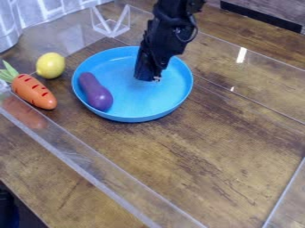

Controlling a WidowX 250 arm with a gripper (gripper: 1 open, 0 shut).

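My black gripper point(149, 71) reaches down from the top over the back part of a round blue plate point(150, 100), its fingertips low above the plate's surface. It looks shut, with nothing visible between its fingers. A purple eggplant point(95, 92) lies on the left side of the plate, apart from the gripper.
A yellow lemon point(50, 65) and an orange carrot point(34, 90) lie left of the plate. A clear strip runs diagonally along the lower left. The wooden table point(209, 160) is bare to the right and in front.
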